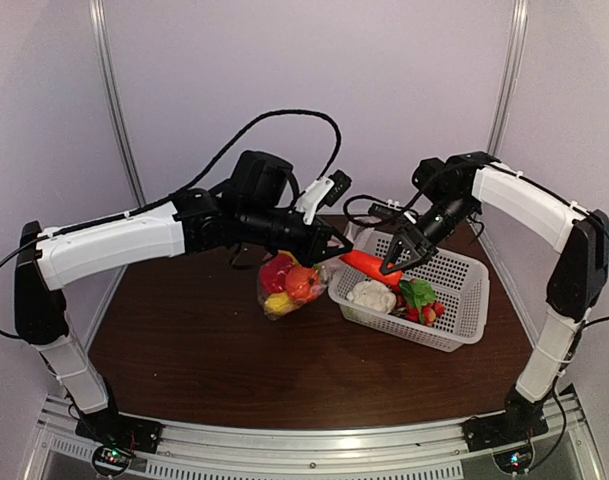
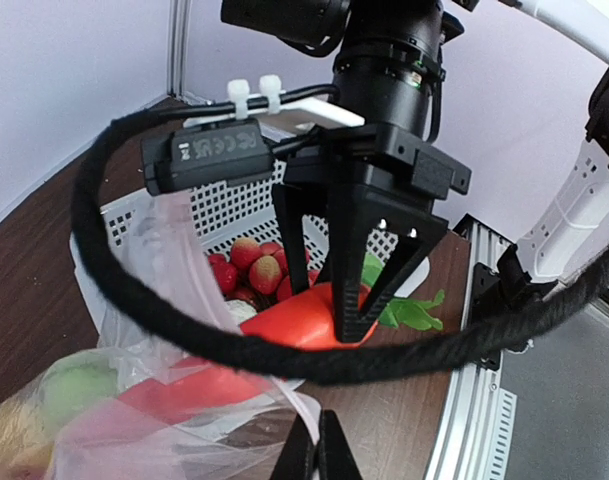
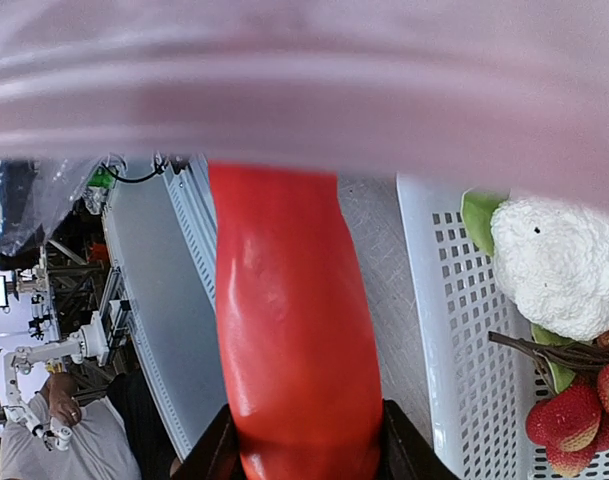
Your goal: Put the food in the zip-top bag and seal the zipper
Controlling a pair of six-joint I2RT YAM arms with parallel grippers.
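Note:
My right gripper (image 1: 394,258) is shut on a long red carrot-like vegetable (image 3: 289,320), whose far end goes behind the clear plastic bag (image 2: 114,430) at its mouth. My left gripper is shut on the bag's edge, holding it up in the top view. The bag, with red and yellow produce (image 1: 284,290) inside, hangs left of the white basket (image 1: 464,310). The basket holds a cauliflower (image 3: 554,270), red round fruits (image 2: 266,275) and green leaves (image 1: 417,292).
The front and left of the dark wooden table (image 1: 204,350) are clear. Pale walls stand behind and at both sides, and a metal rail runs along the front edge.

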